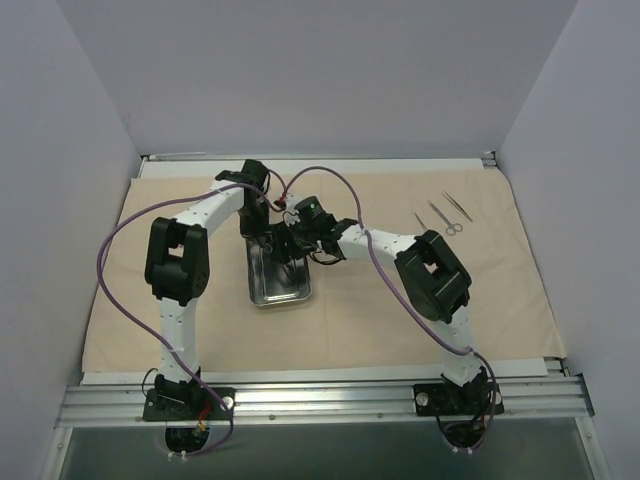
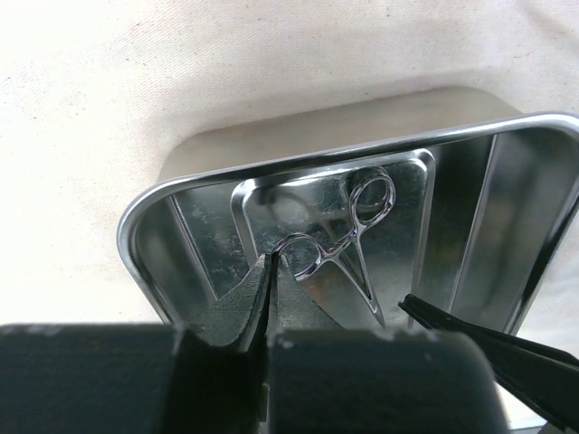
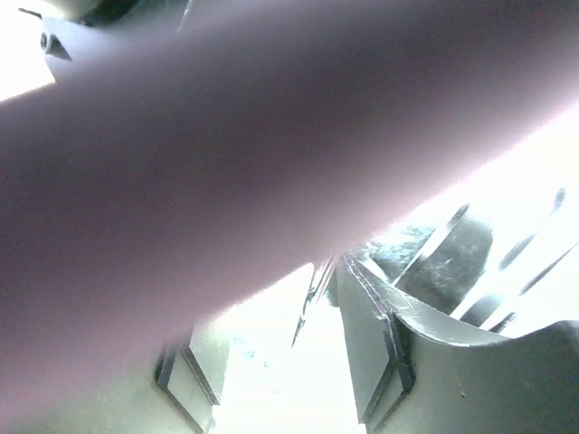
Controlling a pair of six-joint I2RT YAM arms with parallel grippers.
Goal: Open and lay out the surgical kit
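The metal tray lies on the cloth. Inside it, a ring-handled instrument, scissors or a clamp, slants with its narrow end toward the right gripper. My left gripper is shut on the edge of one handle ring, its tips over the tray's inner floor. From the right, a dark pointed finger of my right gripper reaches close to the narrow end. In the right wrist view, the right gripper's fingers stand apart, with no instrument clearly between them; glare and a blurred purple cable hide much there.
On the cloth at the right lie a slim tool, scissors and tweezers. Both arms crowd over the tray's far half, close together. The front of the cloth is clear.
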